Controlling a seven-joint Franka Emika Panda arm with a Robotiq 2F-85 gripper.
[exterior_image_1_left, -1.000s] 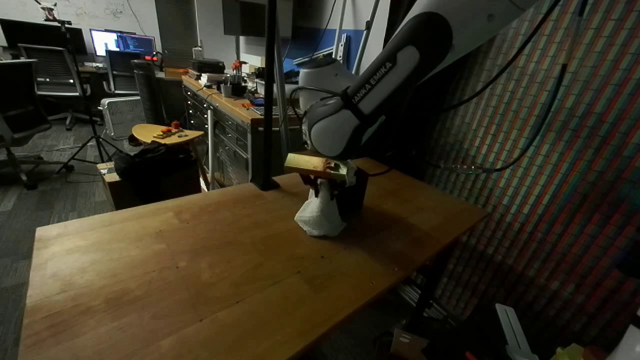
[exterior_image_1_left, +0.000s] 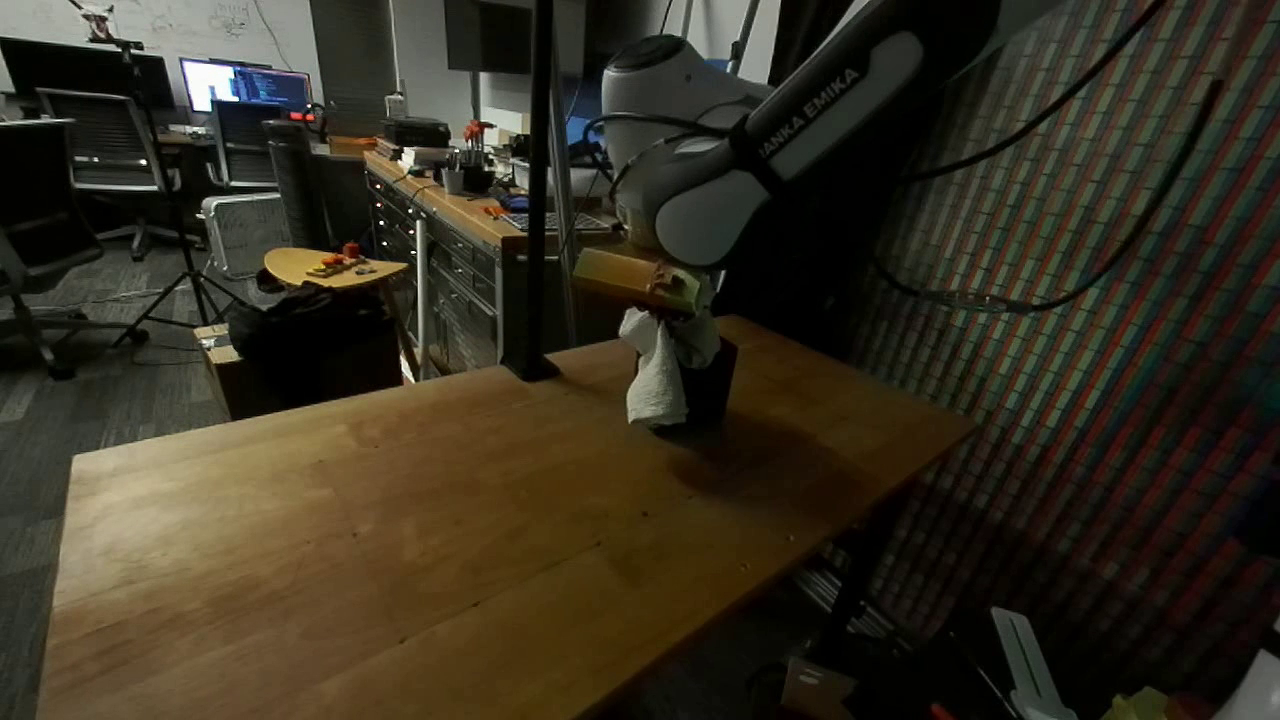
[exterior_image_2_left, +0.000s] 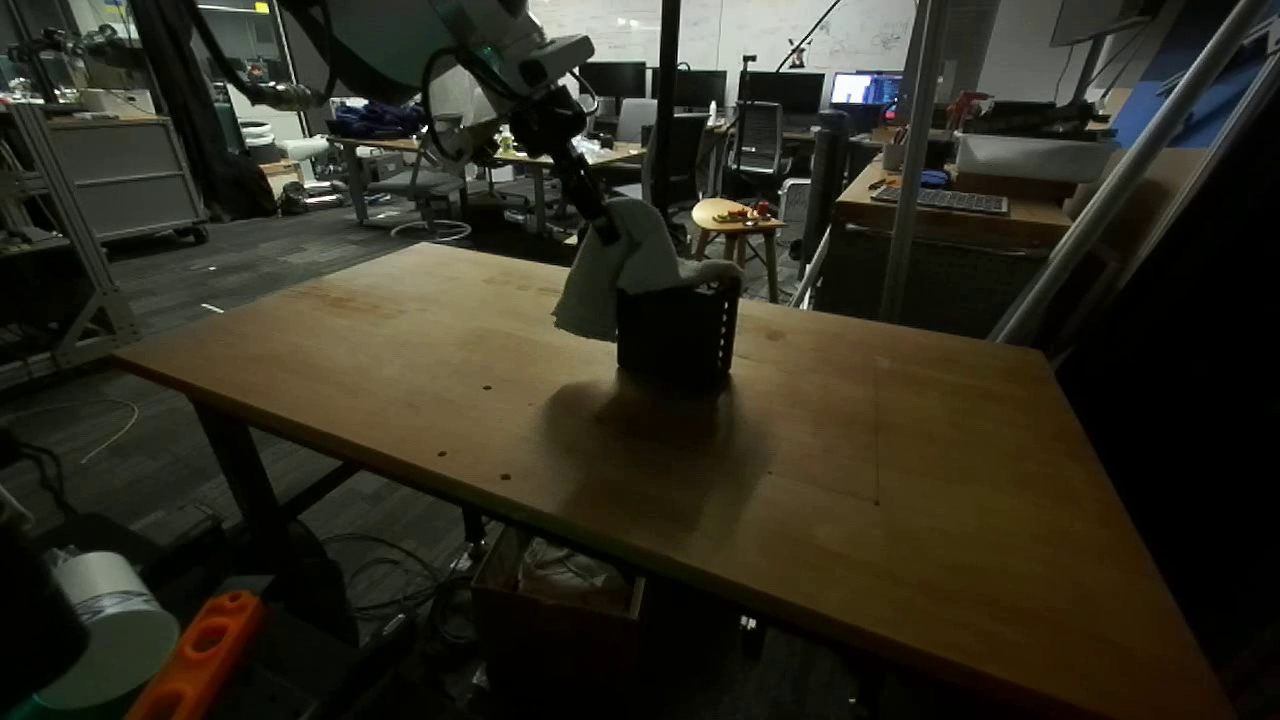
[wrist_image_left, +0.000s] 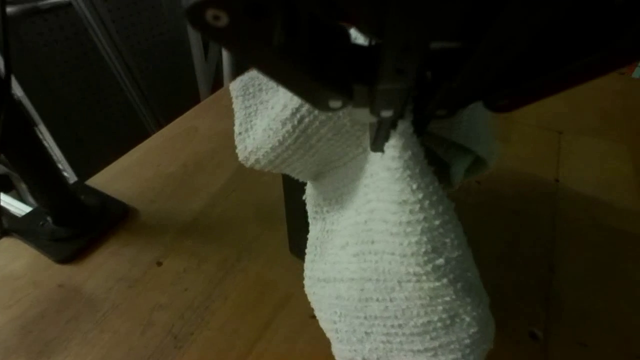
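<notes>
A white, ribbed towel (exterior_image_1_left: 657, 374) hangs from my gripper, whose fingers are shut on a fold of it. In exterior view 2 the towel (exterior_image_2_left: 648, 250) drapes over the far rim of a black box (exterior_image_2_left: 672, 342), with one part hanging outside and another lying along the top edge. The box (exterior_image_1_left: 711, 390) stands on the table behind the towel in exterior view 1. The wrist view shows the towel (wrist_image_left: 390, 258) spreading below the fingertips and out to both sides. Most of the box is hidden there, and its inside cannot be seen.
The wooden table (exterior_image_1_left: 360, 516) is otherwise clear. A black post (exterior_image_1_left: 540, 192) is fixed at its far edge, left of the box. Beyond that edge stands a workbench (exterior_image_1_left: 456, 216) with clutter on it.
My gripper has risen, lifting the towel. The towel's lower end, spread low in front of the box before, now hangs higher and closer against the box.
</notes>
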